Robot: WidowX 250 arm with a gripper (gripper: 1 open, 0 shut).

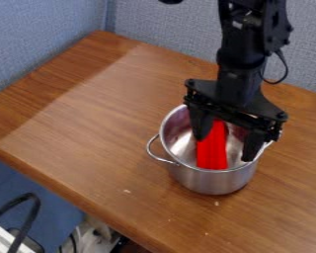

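My black gripper (228, 126) hangs over a steel pot (200, 181) on the wooden table (95, 119), its fingers open and reaching down to the pot's rim and into it. A red object (212, 149) stands or leans inside the pot between the fingers; whether the fingers touch it I cannot tell. The pot has wire handles, one on its left side.
The table is clear to the left and at the front right. A blue padded partition (42, 40) borders the back left. Below the table's left edge are black cables and white items on a blue surface.
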